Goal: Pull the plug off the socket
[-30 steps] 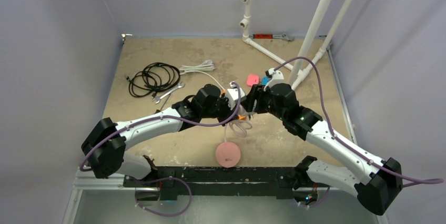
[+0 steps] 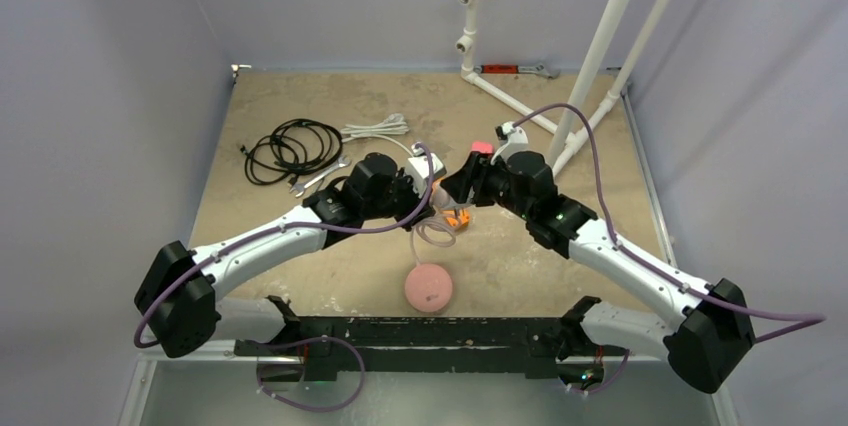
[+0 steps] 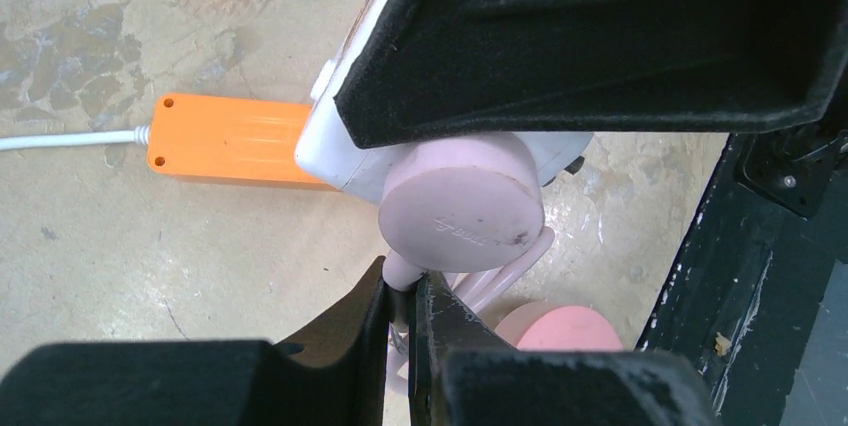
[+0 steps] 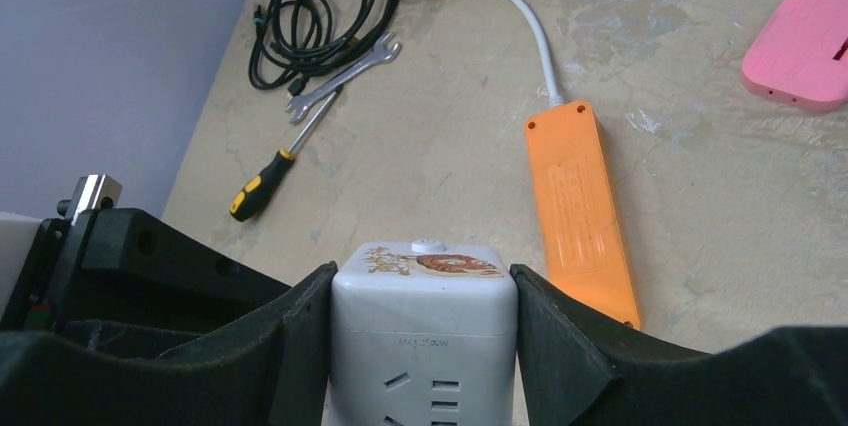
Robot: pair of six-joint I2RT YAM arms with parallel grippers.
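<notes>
My right gripper is shut on the white socket (image 4: 425, 331), a block with slots in its front face, gripped from both sides. In the left wrist view, the pale pink round plug (image 3: 465, 208) sits against the socket (image 3: 345, 151). Its prongs do not show, so how far it is seated is hidden. My left gripper is shut on the pink cord neck at the edge of the plug. From above, both grippers meet over the middle of the board, the left (image 2: 430, 208) beside the right (image 2: 455, 191).
Below lies an orange power strip (image 4: 580, 206) with a white cable. A pink disc (image 2: 428, 288) lies near the front edge, joined to a coiled pink cord (image 2: 435, 233). Black cable (image 2: 290, 151), wrench (image 4: 345, 76) and screwdriver (image 4: 275, 171) lie left. White pipes (image 2: 600, 46) stand back right.
Both grippers have shifted left together over the last second, staying close to each other. The pink disc and its cord have slid slightly left and away from the front edge.
</notes>
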